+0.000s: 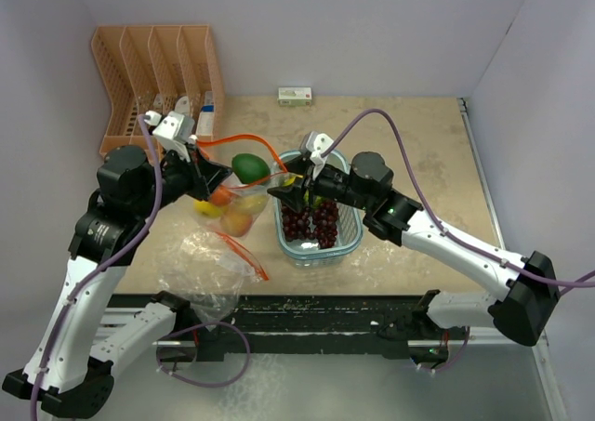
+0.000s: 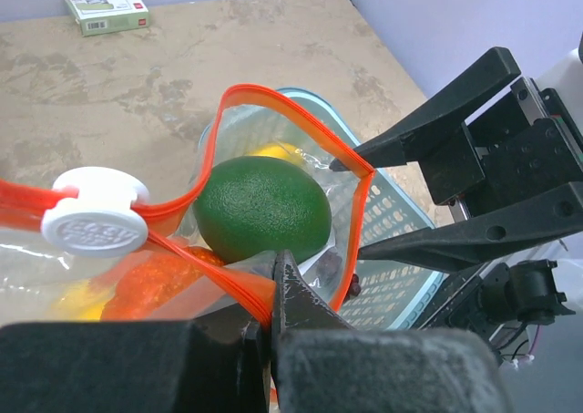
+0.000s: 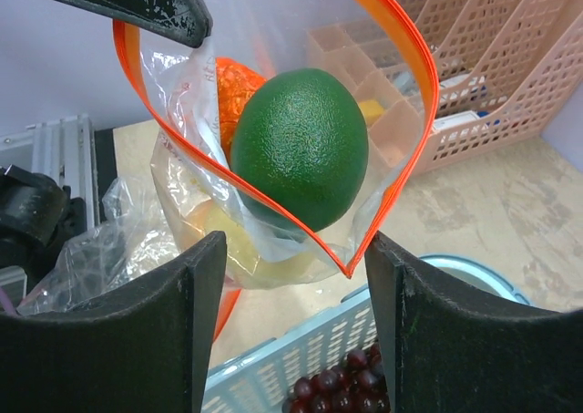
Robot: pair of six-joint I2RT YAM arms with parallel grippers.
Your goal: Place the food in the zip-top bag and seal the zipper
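Observation:
The zip top bag with orange zipper hangs open, holding a green avocado-like food, something orange and yellow pieces. My left gripper is shut on the bag's edge beside the white slider. My right gripper stands open around the bag's right corner, its fingertips either side of the orange rim. In the top view both grippers face each other above the table.
A blue basket of grapes sits under my right gripper. A second empty bag lies at the front left. A beige rack stands back left, a small box at the back.

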